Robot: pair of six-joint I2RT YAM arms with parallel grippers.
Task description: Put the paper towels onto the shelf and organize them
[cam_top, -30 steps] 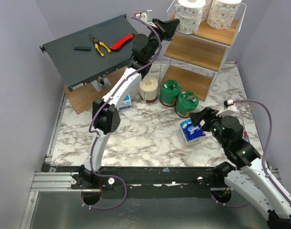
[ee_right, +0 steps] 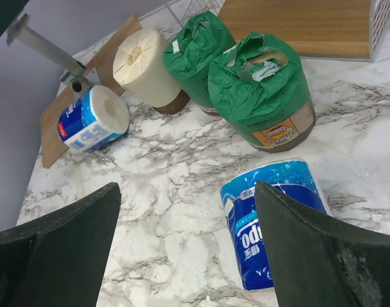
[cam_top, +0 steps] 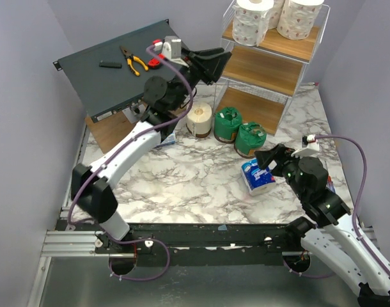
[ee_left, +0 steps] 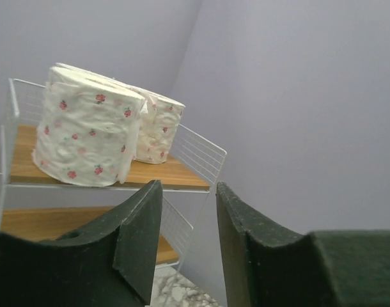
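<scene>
Three white patterned rolls, among them the front left roll [cam_top: 251, 23], stand on the top board of the shelf [cam_top: 265, 67]; the lower two boards look bare. My left gripper is open and empty, back from the shelf's left side. Two green-wrapped rolls [ee_right: 262, 96] and a cream roll [ee_right: 144, 67] stand on the marble table at the shelf's foot. A blue-and-white roll [ee_right: 259, 217] lies nearer the front. Above that roll my right gripper hangs open, nothing between its fingers. Another blue-and-white roll [ee_right: 93, 119] lies on its side at the left.
A dark raised panel [cam_top: 112, 64] carries pliers [cam_top: 132, 61], a red tool partly hidden by the left arm, and a small black item. Walls close in on both sides. The table's middle [cam_top: 188, 182] is clear marble.
My left gripper has gone from shut in front of the patterned roll to open and farther back, its arm swinging left and toward the front. The right arm has barely shifted. The rolls stay put.
</scene>
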